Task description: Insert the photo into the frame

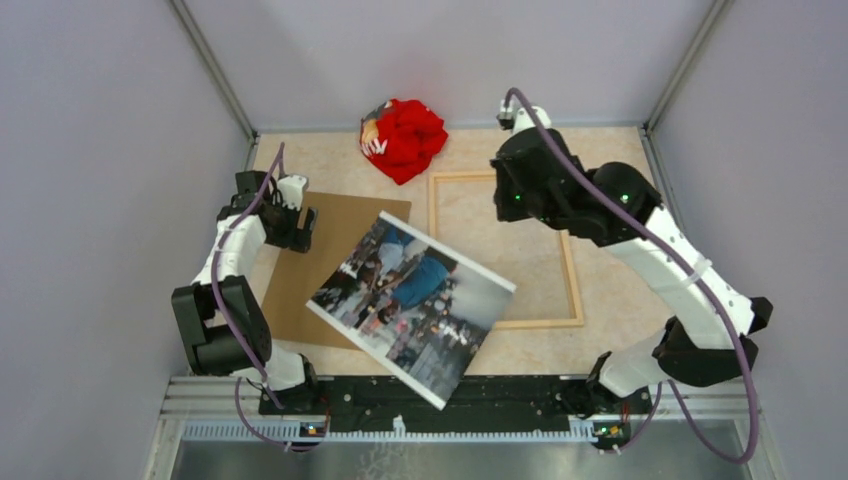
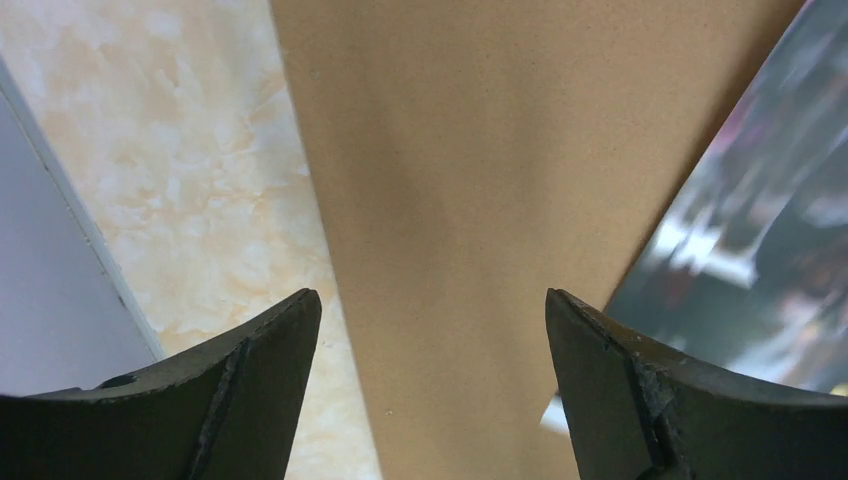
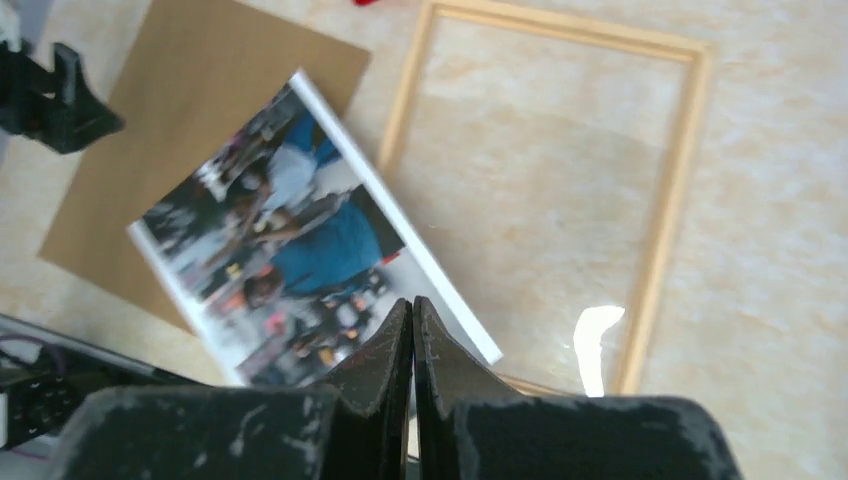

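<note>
The photo (image 1: 410, 305) lies tilted at an angle below my right gripper, partly over the brown board (image 1: 300, 290) and the near-left corner of the wooden frame (image 1: 572, 300). In the right wrist view, my right gripper is shut, fingertips together, holding nothing. The frame (image 3: 680, 150) lies empty on the right. My left gripper is open above the board's left edge (image 2: 420, 200), nothing between its fingers, with the photo (image 2: 740, 230) blurred to its right.
A bunched red cloth (image 1: 405, 140) lies at the back. The tabletop (image 1: 620, 280) is clear to the right of the frame, with metal rails along its sides.
</note>
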